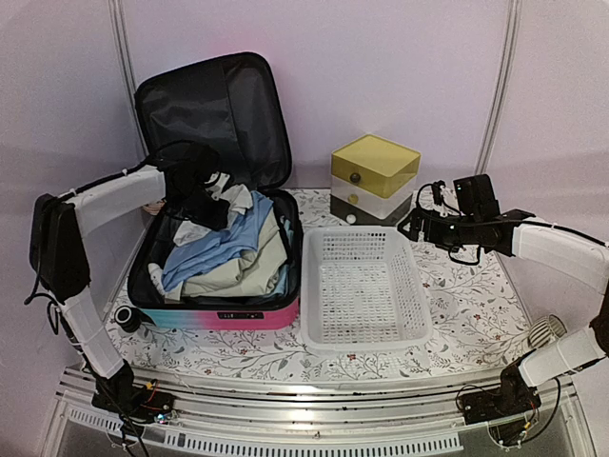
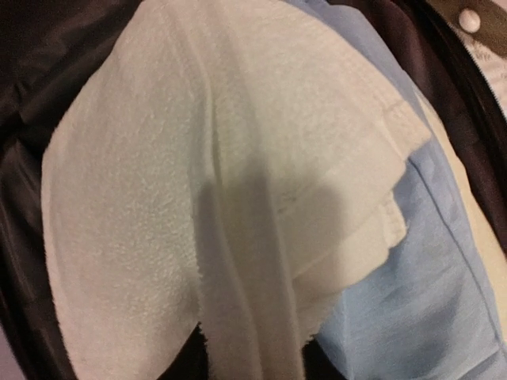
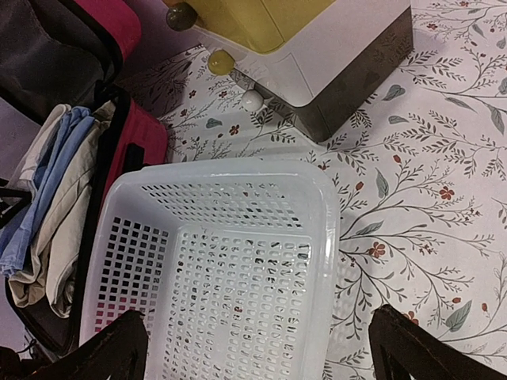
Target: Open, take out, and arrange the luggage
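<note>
An open suitcase (image 1: 214, 315) with a pink and blue shell stands on the left, its dark lid upright behind. Folded clothes lie in it: a white towel (image 2: 127, 198) on top, a blue garment (image 1: 214, 255) and a beige garment (image 1: 257, 271). My left gripper is down at the towel, its fingers apart, and a raised fold of towel lies between them. Whether the pads press on the fold is not clear. At the right, my right gripper (image 1: 416, 226) hovers by the basket's back right corner, open and empty.
An empty white basket (image 1: 419, 309) stands right of the suitcase. Behind it is a drawer stack (image 1: 376, 167) with a yellow top. A small dark round object (image 1: 127, 319) sits left of the suitcase. The patterned table (image 1: 476, 314) is clear at the right.
</note>
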